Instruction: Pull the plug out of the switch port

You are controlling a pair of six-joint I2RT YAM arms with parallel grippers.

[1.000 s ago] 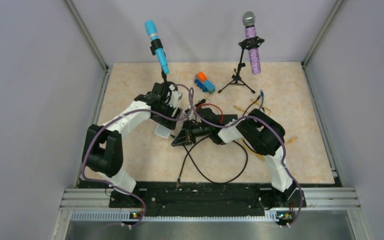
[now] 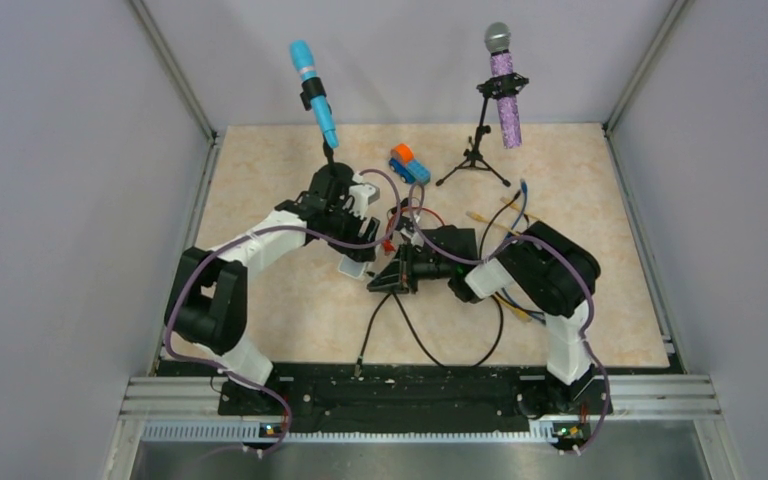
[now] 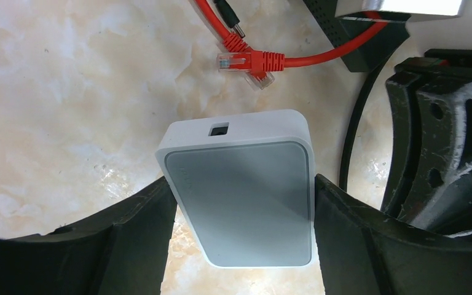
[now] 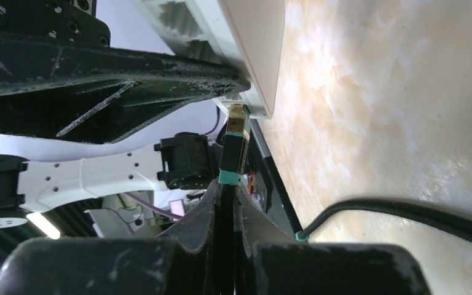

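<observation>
A white switch (image 3: pixel 239 203) with a grey face sits between the fingers of my left gripper, which touch both its sides. In the right wrist view, the switch (image 4: pixel 255 49) is at the top with a left finger (image 4: pixel 203 77) across it. My right gripper is shut on a slim black plug (image 4: pixel 233 150). Its gold-coloured tip meets the lower edge of the switch; how far in it sits I cannot tell. From above, a small gap separates the switch (image 2: pixel 353 268) and my right gripper (image 2: pixel 380 285).
Red cables with clear plugs (image 3: pixel 252 60) lie behind the switch. A black cable (image 2: pixel 415 338) loops across the front of the table. A toy car (image 2: pixel 409 165) and a microphone stand (image 2: pixel 474 160) stand farther back. The table's front left is clear.
Both grippers have shifted to the right in the top view, with the switch and plug moving along. The black cable loop has shifted and narrowed at the front.
</observation>
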